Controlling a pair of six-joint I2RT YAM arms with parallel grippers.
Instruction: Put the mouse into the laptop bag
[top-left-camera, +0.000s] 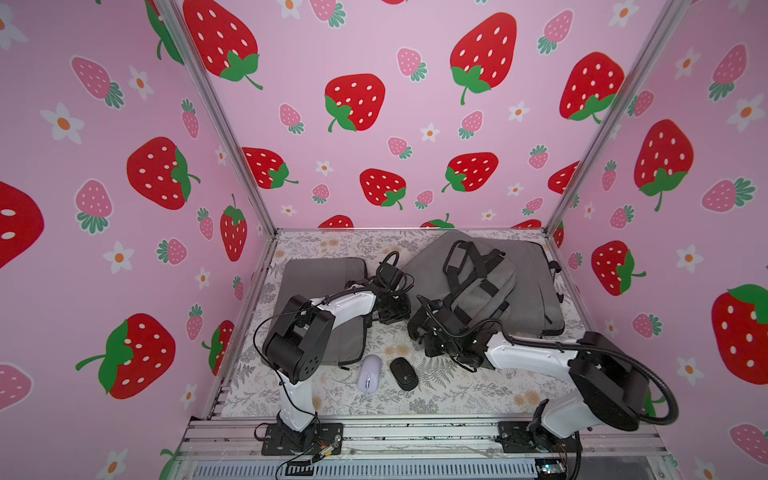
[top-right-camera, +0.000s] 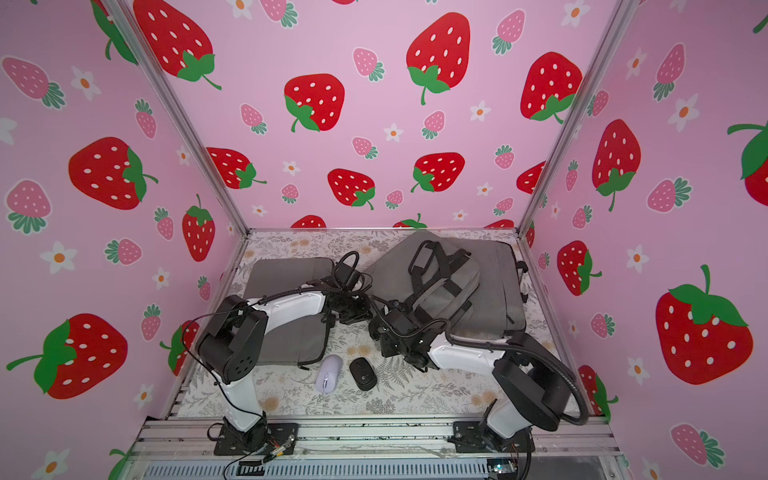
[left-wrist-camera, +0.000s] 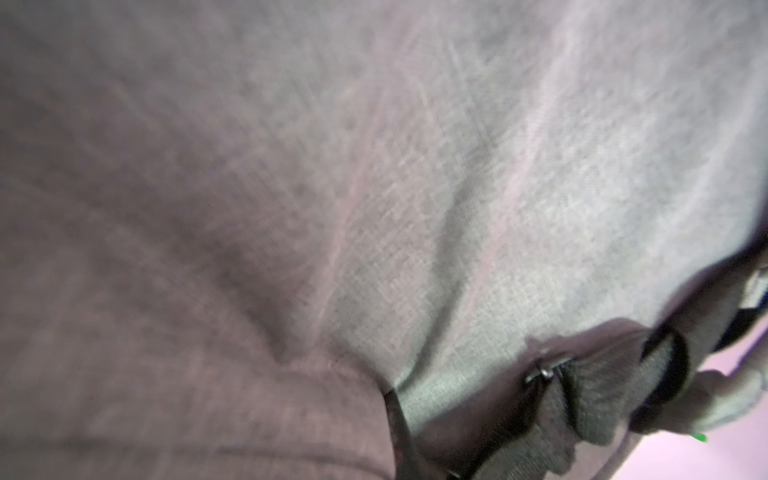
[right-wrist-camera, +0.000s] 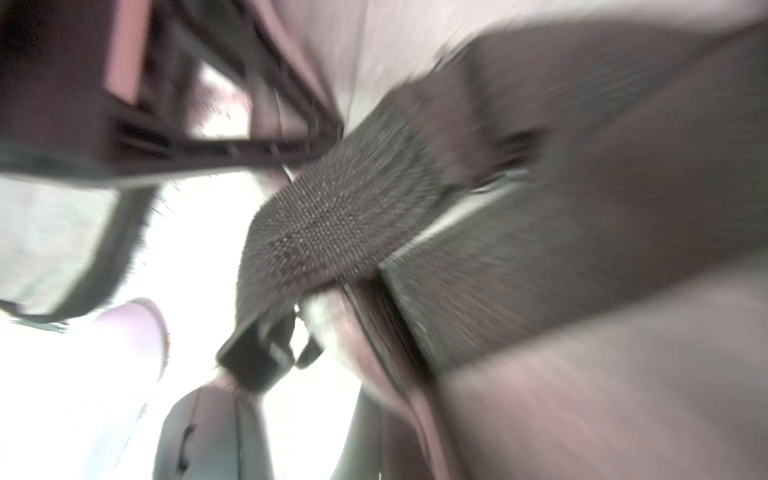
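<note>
The grey bag with black straps (top-left-camera: 536, 276) lies flat at the right, its opening not distinct. At its near-left corner my left gripper (top-left-camera: 400, 310) is shut on the cloth; folds in the grey fabric (left-wrist-camera: 448, 264) converge low in the left wrist view, where the fingers are hidden. My right gripper (top-left-camera: 426, 345) is shut beside the bag's near-left edge, close to a dark strap (right-wrist-camera: 336, 216); nothing clearly shows between its fingers. A lavender mouse (top-left-camera: 369, 373) and a black mouse (top-left-camera: 404, 373) lie apart on the table in front, held by neither gripper.
A second flat grey bag (top-left-camera: 316, 276) covers the left of the table, partly under my left arm. Bare patterned table (top-left-camera: 464, 392) runs along the front right. The grippers stand close together, with little room between them.
</note>
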